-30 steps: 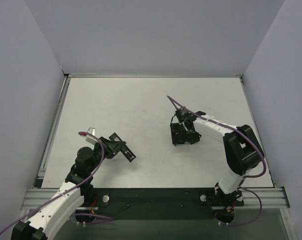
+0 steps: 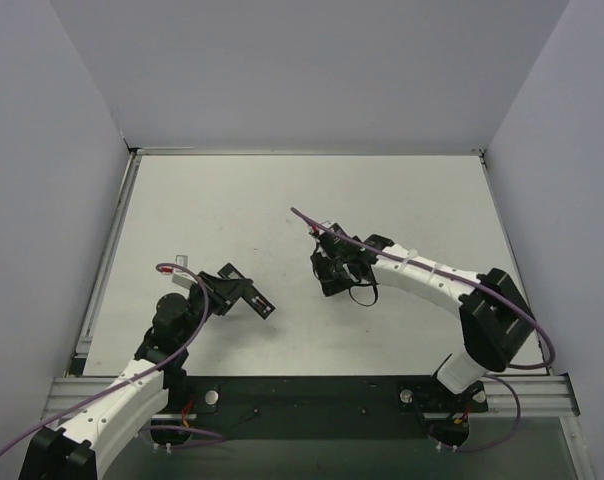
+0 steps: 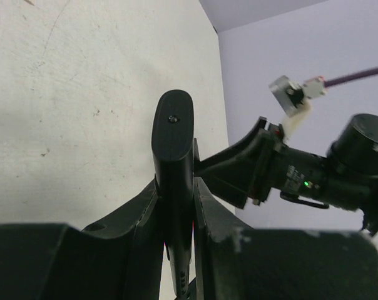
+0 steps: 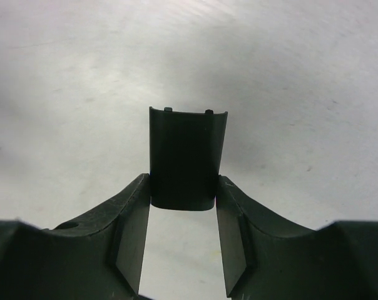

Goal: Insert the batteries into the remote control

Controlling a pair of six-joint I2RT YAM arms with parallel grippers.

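The black remote control (image 2: 257,300) is in my left gripper (image 2: 225,290), tilted over the front left of the table; in the left wrist view its narrow dark body (image 3: 173,137) rises between the shut fingers. My right gripper is shut on a dark, curved piece (image 4: 186,150), which looks like the battery cover, with two small tabs on its top edge, held above the white surface. In the top view the right gripper (image 2: 332,270) is at the centre right, apart from the remote, and partly hidden by its arm. No loose batteries can be made out.
The white table (image 2: 232,200) is bare across the back and middle. Grey walls enclose it at the back and sides, with metal rails along its edges.
The right arm has swung left toward the middle of the table with the piece in its gripper. The left arm and the remote have hardly moved.
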